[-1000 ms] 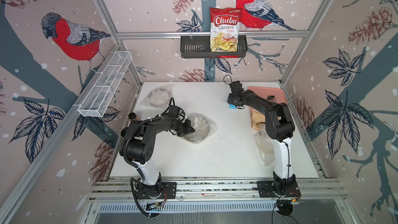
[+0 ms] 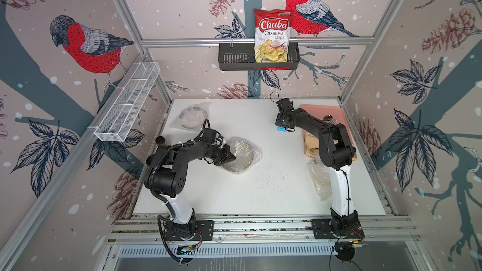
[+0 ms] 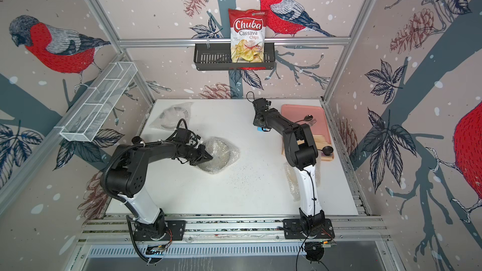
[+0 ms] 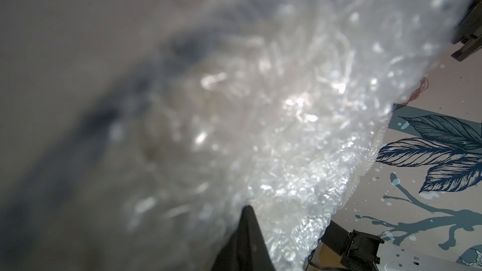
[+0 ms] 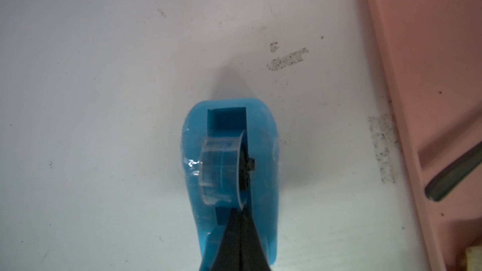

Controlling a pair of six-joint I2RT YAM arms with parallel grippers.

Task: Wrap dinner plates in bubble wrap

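A plate in bubble wrap [image 2: 243, 155] lies on the table, left of centre; the clear wrap fills most of the left wrist view. My left gripper is shut against the wrap at the plate's left side; whether a fold is pinched cannot be told. The blue tape dispenser [image 5: 266, 170] stands on the table by the tray, its clear tape roll [image 5: 221, 170] facing up. My right gripper is shut over the dispenser's near end, and no tape shows clearly between its fingers. Another wrapped plate [image 2: 193, 118] lies at the back left.
A pink tray [image 2: 321, 110] with utensils and a wooden board stands at the right. More bubble wrap [image 2: 318, 178] lies under the right arm. A dark cap-like object [image 3: 136, 140] sits by the left arm. The front middle of the table is clear.
The right arm has shifted very slightly over the dispenser. My left arm and the wrapped plate have stayed in place.
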